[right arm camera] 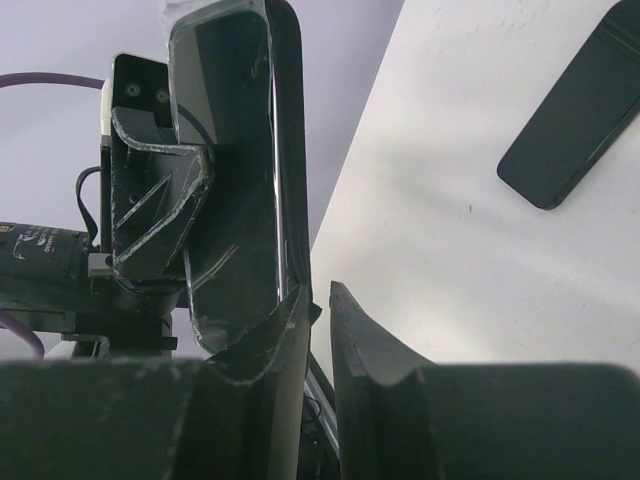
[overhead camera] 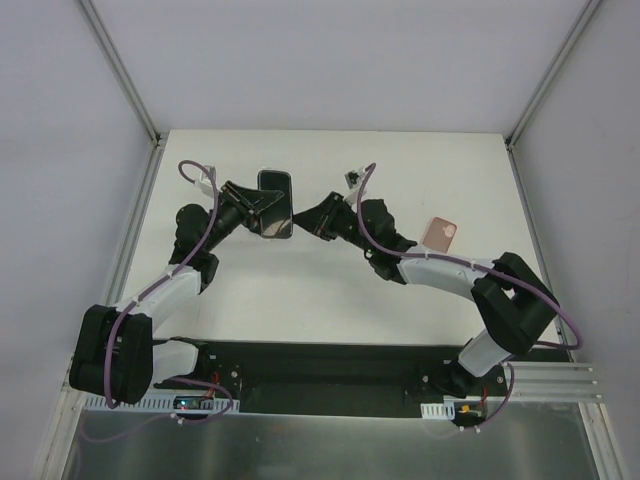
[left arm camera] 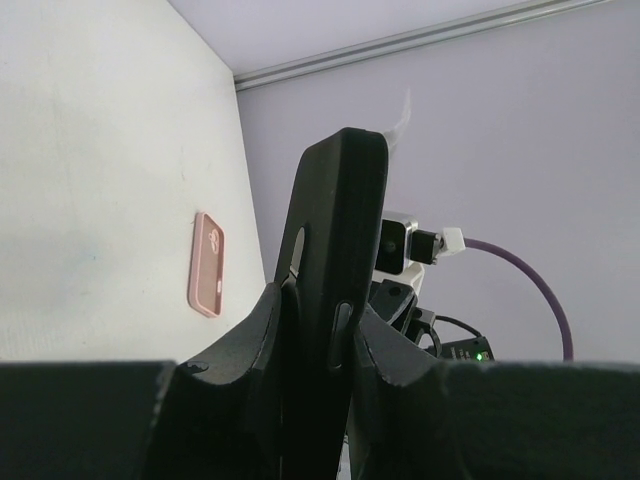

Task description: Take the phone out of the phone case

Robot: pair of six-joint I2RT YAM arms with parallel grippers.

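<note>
A dark phone (overhead camera: 275, 185) is held upright by my left gripper (overhead camera: 262, 208), which is shut on it; in the left wrist view its black edge (left arm camera: 335, 230) rises between the fingers. The right wrist view shows its glossy face (right arm camera: 228, 110) with a clear rim at the top. My right gripper (overhead camera: 303, 220) is just right of the phone, fingertips (right arm camera: 340, 300) close to or at its side edge; the frames do not show clearly whether anything is between them.
A pink case (overhead camera: 439, 233) lies at the table's right, behind the right arm. The right wrist view shows another dark phone-like object (right arm camera: 565, 110) on the white table (right arm camera: 430, 250). The middle front of the table is clear.
</note>
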